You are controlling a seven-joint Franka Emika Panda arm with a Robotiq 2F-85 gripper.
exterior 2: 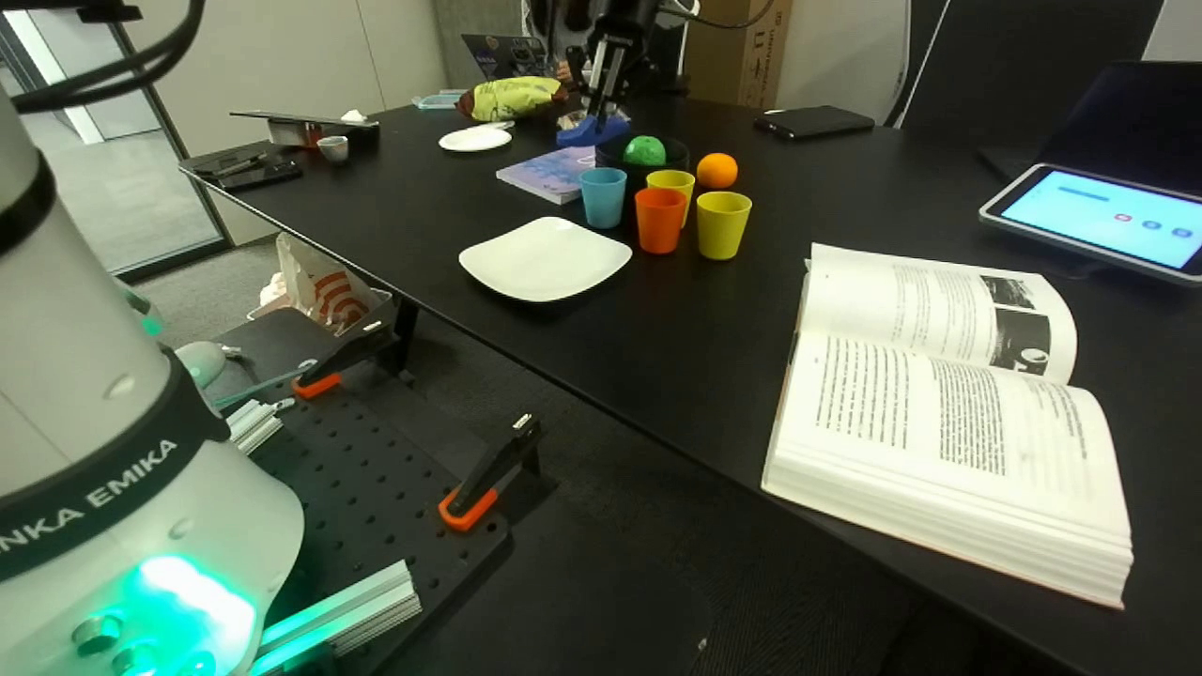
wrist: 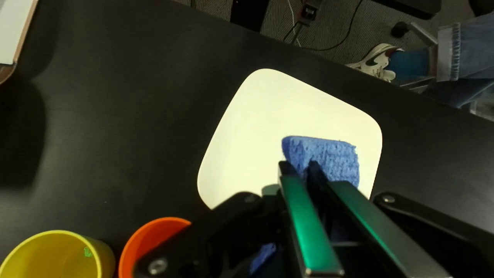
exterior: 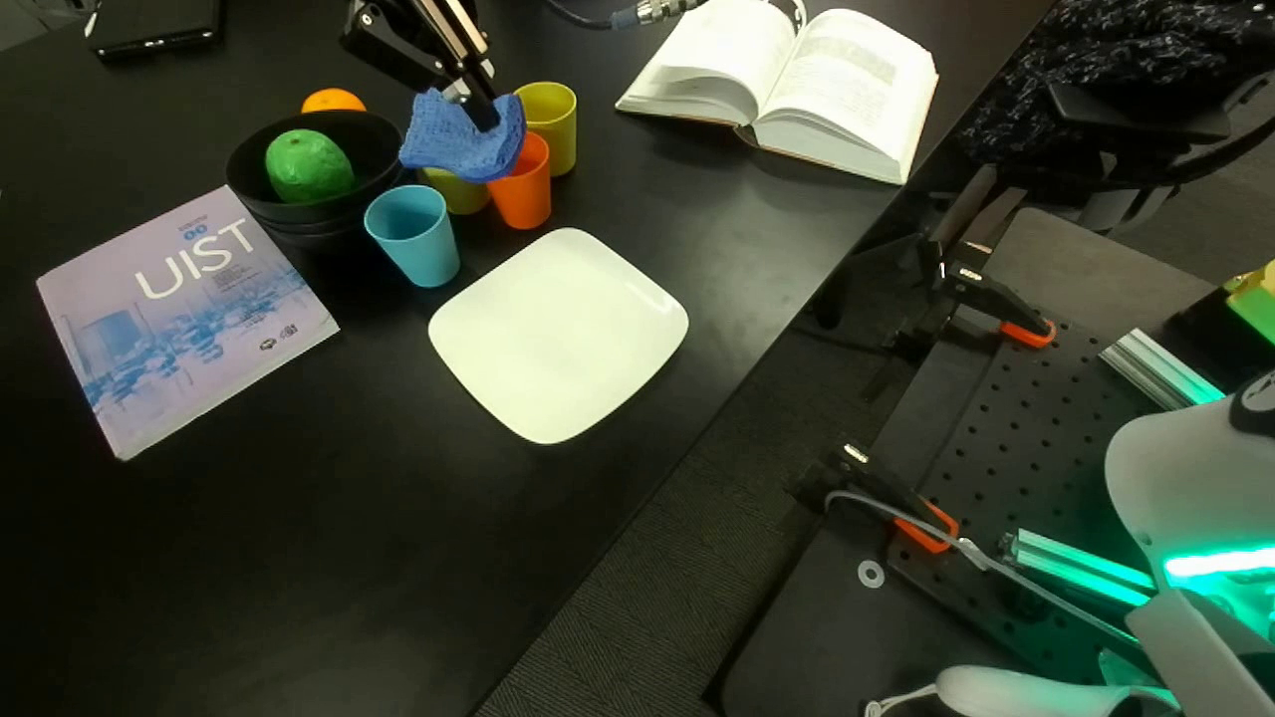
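Note:
A blue cloth or sponge (exterior: 460, 139) is pinched in my gripper (exterior: 475, 118), which is shut on it. In exterior view 1 it hangs in front of the cups, beside the black bowls. The wrist view has the blue cloth (wrist: 331, 157) poking out past my fingertips (wrist: 289, 169), with the white square plate (wrist: 259, 125) behind it. From exterior view 2, the gripper (exterior 2: 603, 115) and the blue piece appear near the bowls. The white plate (exterior: 562, 335) lies empty on the table.
Blue (exterior: 412, 233), orange (exterior: 522, 185) and yellow (exterior: 550, 119) cups stand close together. A green fruit (exterior: 309, 165) sits in the stacked black bowls (exterior: 251, 197), with an orange (exterior: 332, 101) behind. A magazine (exterior: 191, 311) and an open book (exterior: 789, 84) lie either side.

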